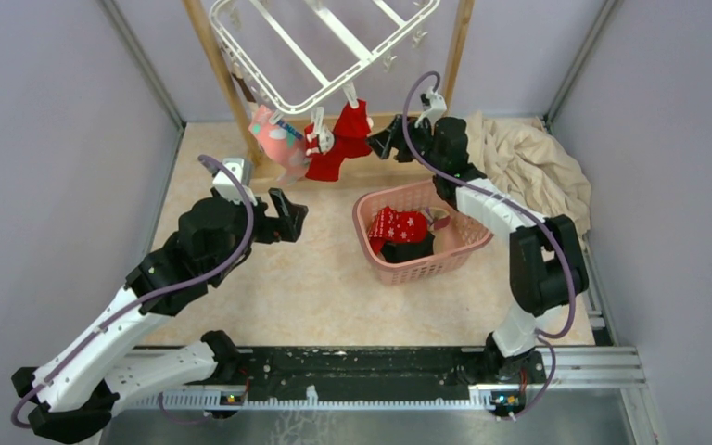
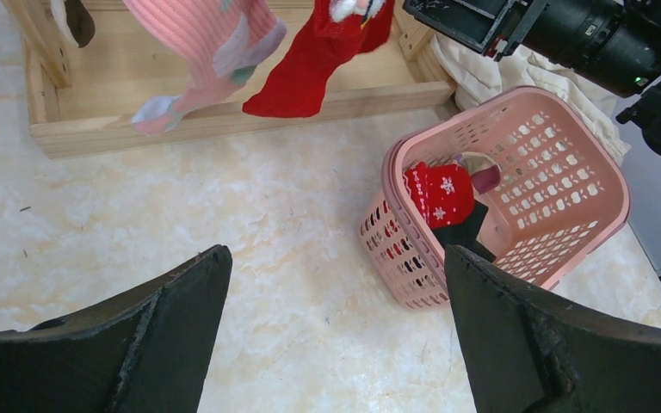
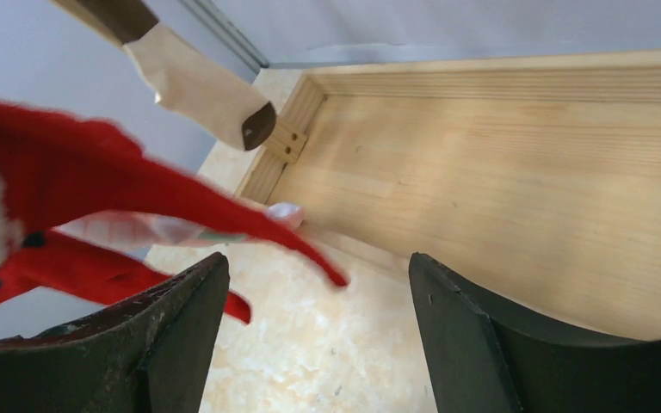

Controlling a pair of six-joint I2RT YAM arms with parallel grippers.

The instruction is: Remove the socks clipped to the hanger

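Red socks with a white-faced figure [image 1: 336, 144] hang clipped below the white hanger [image 1: 346, 37]; beside them hangs a pink sock [image 1: 281, 141]. At their right is my right gripper [image 1: 379, 145]. In the right wrist view its fingers [image 3: 185, 318] stand apart, and a blurred red toe [image 3: 305, 249] reaches in front of the gap; no cloth is visibly gripped. My left gripper is open and empty, lower and left of the hanging socks. Red and dark socks [image 1: 399, 227] lie in the pink basket [image 1: 426, 269].
A white sock with a dark toe [image 3: 198, 82] hangs at the far left of the hanger. Crumpled beige cloth [image 1: 528, 171] lies behind and right of the basket. The wooden frame [image 3: 482, 155] stands at the back. The left floor [image 1: 287, 287] is clear.
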